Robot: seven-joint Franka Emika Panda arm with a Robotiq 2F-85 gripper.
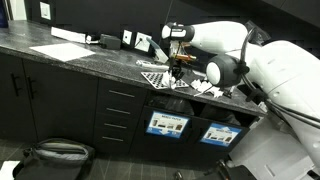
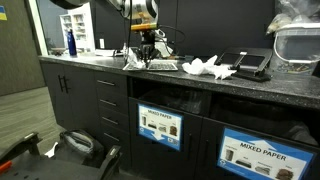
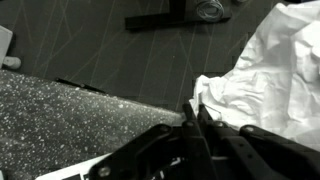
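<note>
In the wrist view, my gripper is shut on a crumpled white sheet [image 3: 262, 82], which looks like paper or cloth. The sheet spreads to the right of the fingertips, over the dark floor beside the counter edge. Exterior view 1 has the gripper [image 1: 177, 72] low over the counter's front part, by a checkered board [image 1: 154, 78]. From the other side, the gripper [image 2: 150, 47] shows above the counter, with white material [image 2: 134, 61] close by. The exact grip is partly hidden by the fingers.
The speckled counter [image 3: 60, 120] ends in a straight front edge. More crumpled white material [image 2: 207, 68] and a black tray [image 2: 247, 62] lie farther along it. Two cabinet bins labelled mixed paper [image 2: 160, 124] stand below. A dark bag [image 1: 55, 158] rests on the floor.
</note>
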